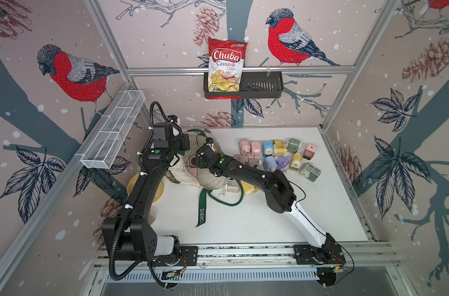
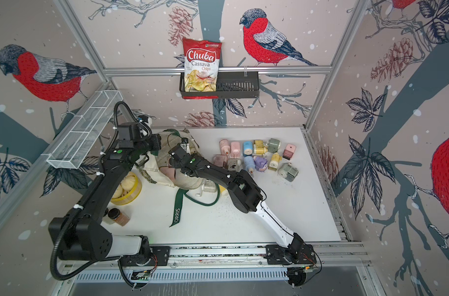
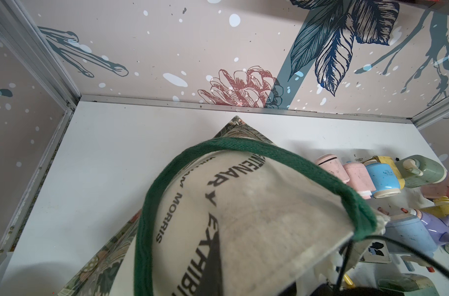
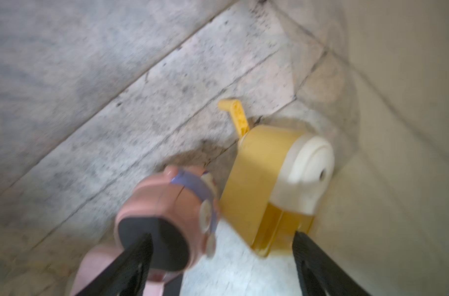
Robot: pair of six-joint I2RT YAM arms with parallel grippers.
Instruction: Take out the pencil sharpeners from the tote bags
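Note:
The cream tote bag (image 1: 212, 182) lies at the left of the table, its mouth facing front. My left gripper (image 1: 186, 143) is at the bag's upper left edge, shut on its raised cloth, though its fingertips are hidden. In the left wrist view the bag (image 3: 264, 212) rises toward the camera. My right gripper is inside the bag's mouth, part open, fingers (image 4: 318, 268) apart. Ahead of and between them are a yellow sharpener (image 4: 256, 182) with a white front and crank, and a pink sharpener (image 4: 160, 212). Another pale pink piece (image 4: 94, 264) shows at lower left.
Several sharpeners stand at the back right, including a blue one (image 1: 267, 147) and a purple one (image 1: 282, 162). A green strap (image 1: 202, 204) trails in front of the bag. A yellow bowl (image 2: 128, 198) and a jar (image 2: 117, 215) sit at left. The front right is clear.

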